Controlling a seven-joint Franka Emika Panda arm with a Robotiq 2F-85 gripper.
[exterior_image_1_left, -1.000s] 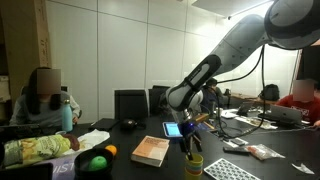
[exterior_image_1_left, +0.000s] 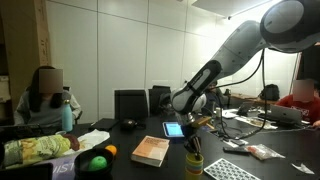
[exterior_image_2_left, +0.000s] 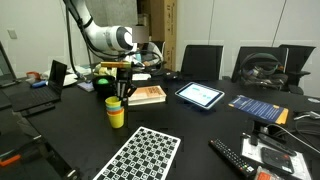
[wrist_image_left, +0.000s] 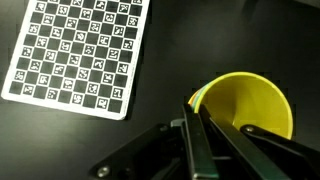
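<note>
A yellow cup (wrist_image_left: 245, 105) shows its open mouth in the wrist view, with blue and orange edges along its left side. From outside it looks like a stack of coloured cups (exterior_image_2_left: 116, 117), yellow with orange and green bands, upright on the dark table. My gripper points down at the near-left part of the rim, its fingers closed together. The rim runs up to the fingertips; whether its thin wall is pinched between them is hard to see. In the first exterior view, the gripper (exterior_image_1_left: 192, 152) is right at the cup's top.
A black-and-white marker board (exterior_image_2_left: 138, 155) lies beside the cups. An orange-covered book (exterior_image_1_left: 151, 151), a tablet (exterior_image_2_left: 199, 95) and a remote control (exterior_image_2_left: 232, 157) are around it. A box of items with a black bowl holding a green ball (exterior_image_1_left: 97, 163) stands to the left. Dark table is clear between them.
My gripper has come down slightly and its fingers have drawn together at the cup's top. The cups stand at about the same place.
</note>
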